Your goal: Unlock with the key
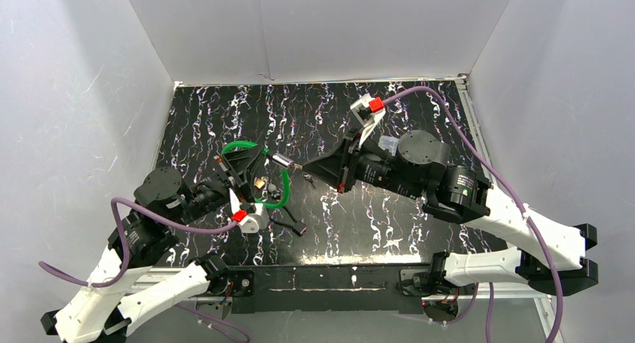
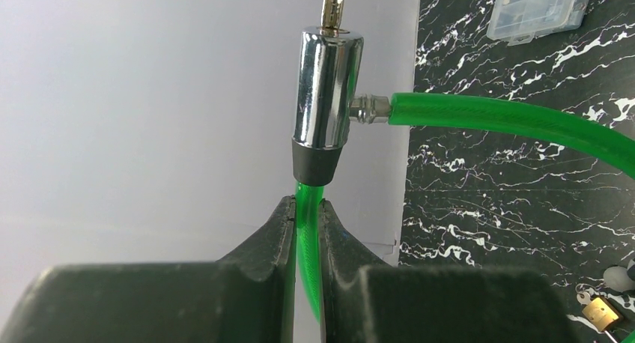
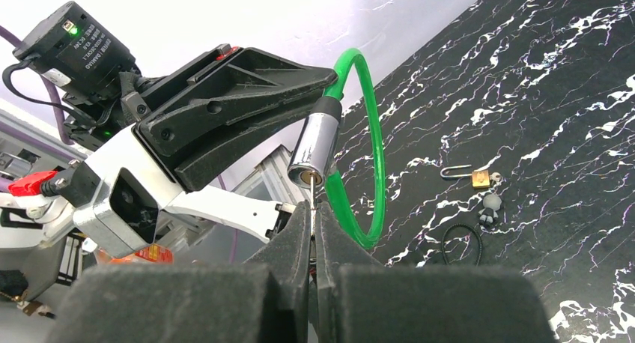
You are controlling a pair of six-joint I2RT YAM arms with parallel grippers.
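Observation:
A green cable lock with a chrome cylinder hangs in the air between my two arms. My left gripper is shut on its green cable, just behind the cylinder's black collar. The cable's other end joins the cylinder's side through a metal fitting. In the right wrist view my right gripper is shut on a thin metal key, which points at the keyhole face of the cylinder. The key's shaft meets that face; how deep it sits inside cannot be told.
On the black marbled table lie an open brass padlock, a small grey figure and a black cord. A clear plastic box stands farther off. Much of the table's right side is clear.

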